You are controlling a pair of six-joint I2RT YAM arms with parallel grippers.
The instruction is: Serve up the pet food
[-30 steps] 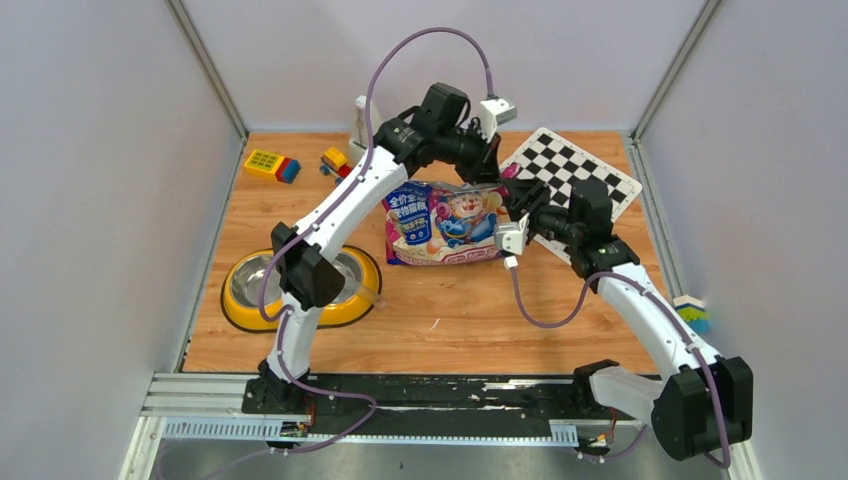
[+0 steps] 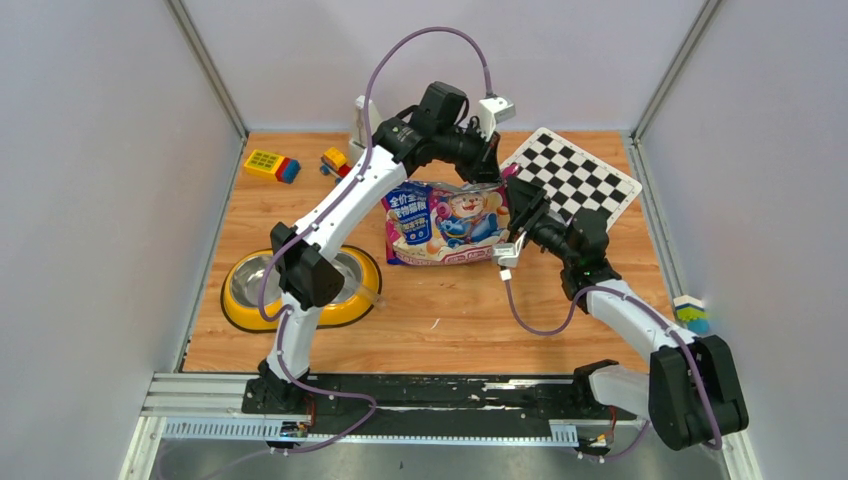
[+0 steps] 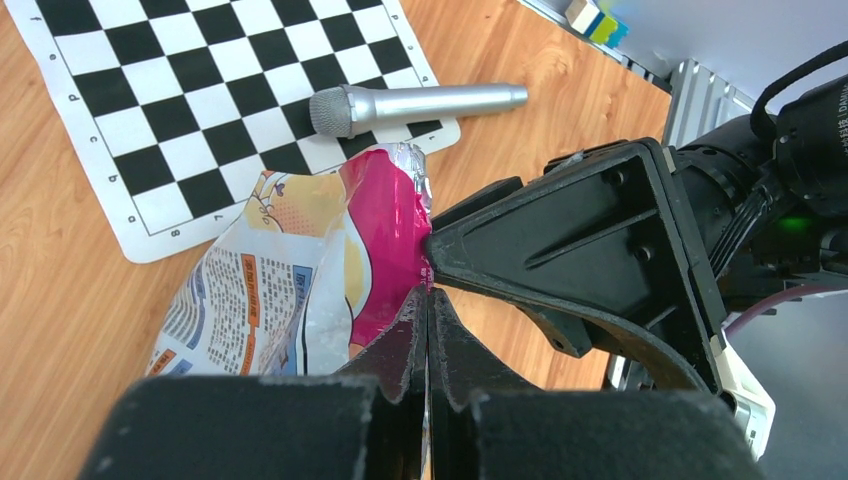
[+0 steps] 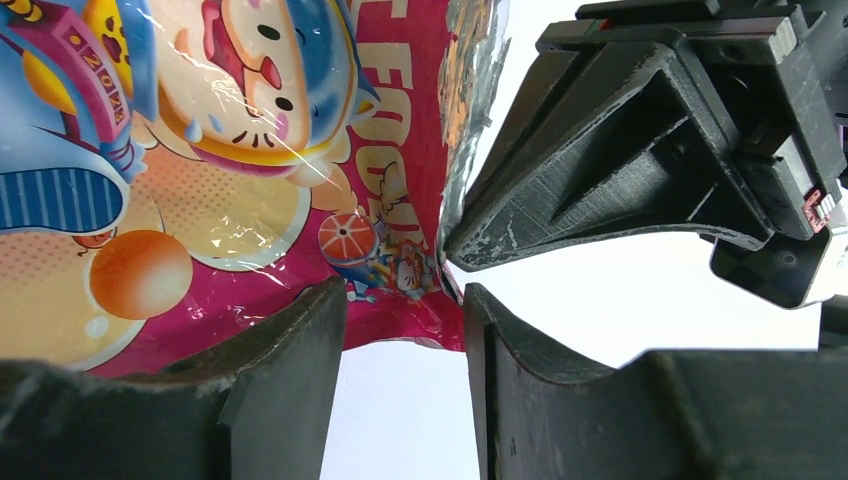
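Observation:
The pet food bag (image 2: 445, 225), pink and blue with cartoon prints, stands in the middle of the table. At its top edge my left gripper is shut, with the thin film between its fingertips. My right gripper is at the bag's top right corner, its fingers parted and the bag's pink corner (image 4: 425, 318) between or just behind them. No gap shows on either side of that corner. On the left, partly under my left arm, lies the yellow double bowl (image 2: 236, 312) with metal basins; the visible basin parts look empty.
A checkered board (image 2: 628, 190) lies at the back right, with a silver microphone (image 3: 430, 104) on its edge. Toy blocks (image 2: 266, 164) sit at the back left. The front middle of the table is clear.
My right arm has shifted slightly left, its wrist and hand turning and dropping a little toward the front beside the bag. The left arm, bag and bowl look unmoved.

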